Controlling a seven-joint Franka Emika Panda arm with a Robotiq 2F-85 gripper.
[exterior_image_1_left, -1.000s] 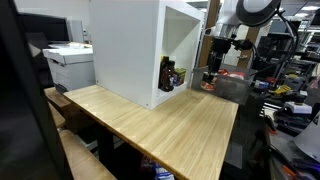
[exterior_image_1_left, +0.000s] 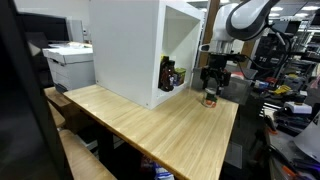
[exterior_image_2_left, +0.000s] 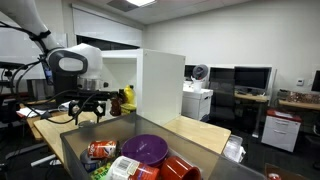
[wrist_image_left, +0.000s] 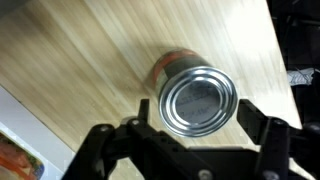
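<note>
A metal-topped can (wrist_image_left: 198, 100) with a reddish side stands at the far right end of the wooden table (exterior_image_1_left: 165, 120). Around its top is my gripper, part open, one finger on each side of the lid. Small gaps show between the fingers and the can's rim in the wrist view. Exterior view 1 shows the arm reaching down to the can (exterior_image_1_left: 210, 101) from above. The gripper is small and dark in exterior view 2, and the can is hard to make out there.
A white shelf unit (exterior_image_1_left: 125, 50) stands on the table, with dark bottles and yellow items (exterior_image_1_left: 166, 74) in its open side. Front and middle of the tabletop are clear. In exterior view 2, a grey bin (exterior_image_2_left: 120, 128) in the foreground holds several cans and a purple bowl (exterior_image_2_left: 146, 150).
The can and my gripper have come down together from above the table to its surface. The fingers now stand a little apart from the can.
</note>
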